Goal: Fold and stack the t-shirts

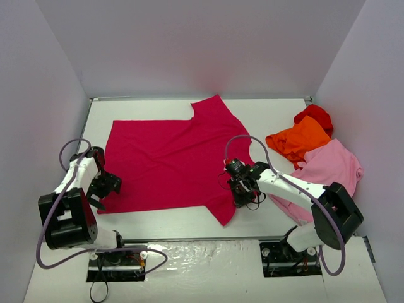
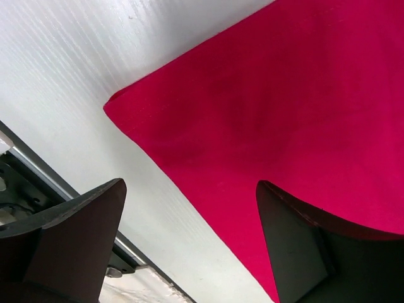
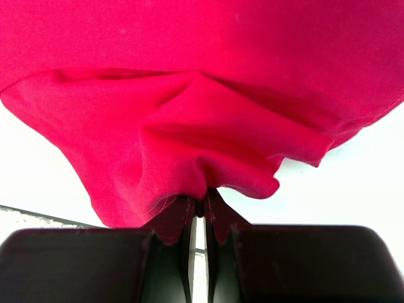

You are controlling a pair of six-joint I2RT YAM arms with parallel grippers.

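A crimson t-shirt (image 1: 158, 161) lies spread flat on the white table, neck side to the right, one sleeve (image 1: 219, 216) pointing toward the front edge. My left gripper stands open above the shirt's front left hem corner (image 2: 136, 113), with no cloth between its fingers. In the right wrist view, my right gripper is shut on the t-shirt (image 3: 189, 151) near the front sleeve, and the fabric bunches up in folds at the fingertips.
On the right side of the table (image 1: 271, 222) lies a loose heap of an orange shirt (image 1: 297, 140), a red one (image 1: 319, 117) and a pink one (image 1: 334, 170). Grey walls border the left, back and right. Bare table shows at the back left.
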